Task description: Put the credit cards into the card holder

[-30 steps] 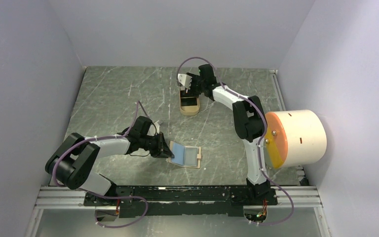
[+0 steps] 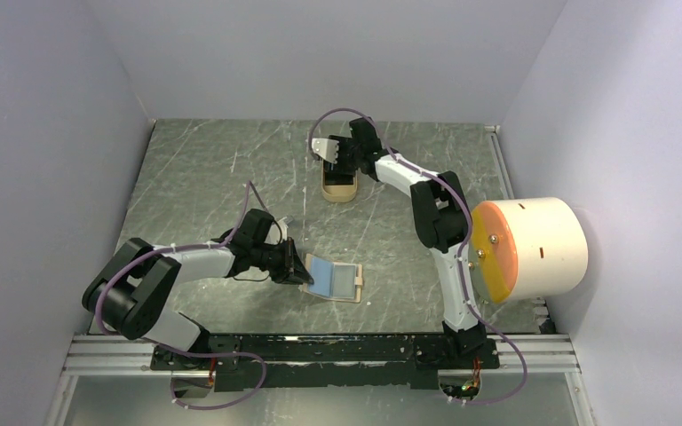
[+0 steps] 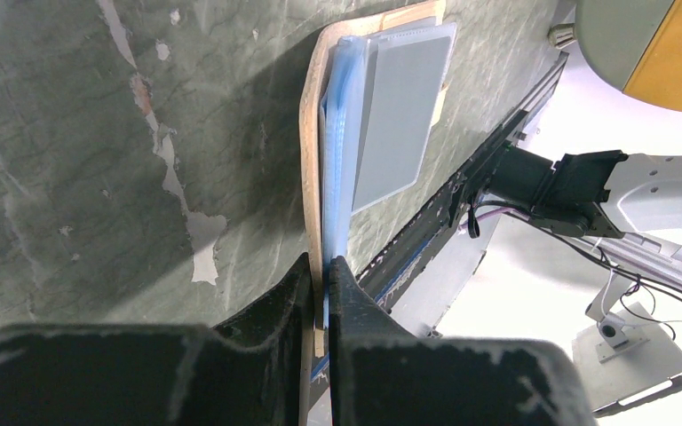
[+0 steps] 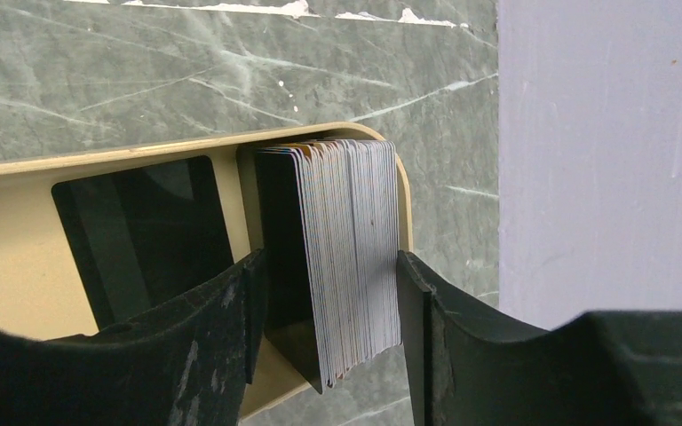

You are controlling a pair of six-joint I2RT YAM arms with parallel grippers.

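Observation:
A beige box (image 2: 340, 193) at the back centre holds a thick stack of cards (image 4: 355, 248) in its end compartment. My right gripper (image 2: 336, 151) is over it, part open, fingertips on either side of the stack. In the left wrist view the card holder (image 2: 344, 281) (image 3: 404, 115), with pale board cover and clear blue sleeves, lies open near the table's front. My left gripper (image 2: 304, 277) is shut on the holder's edge, board and blue sleeves between its fingers.
A large cream cylinder (image 2: 537, 248) with orange and yellow end stands at the right. Walls enclose the table. The left back of the table (image 2: 204, 155) is clear.
My right gripper has moved slightly left over the beige box during the last second. The left arm and the holder stay as they were.

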